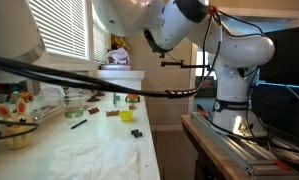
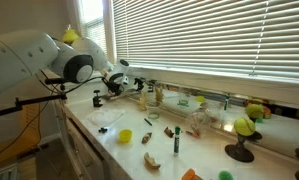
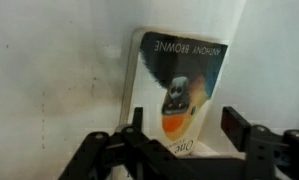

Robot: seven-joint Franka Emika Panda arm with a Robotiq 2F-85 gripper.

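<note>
In the wrist view a book (image 3: 174, 92) lies flat, its cover showing a dark figure, an orange patch and the name "Anthony Browne". My gripper is over the lower part of this view, its two dark fingers well apart. The cover shows between them, and I see nothing held. From the second exterior view, the arm (image 2: 77, 62) reaches in from the left to the far end of the counter. Its fingers are too small to make out there. The first exterior view shows the arm (image 1: 154, 15) overhead, with its gripper out of clear sight.
A white cloth (image 1: 94, 160) is spread on the counter, near a yellow cup (image 1: 126, 116) and a small dark object (image 1: 136, 133). Toward the window stands a rabbit-eared item (image 1: 19, 112). Several small things, including a green plant-like object (image 2: 244, 130), dot the counter.
</note>
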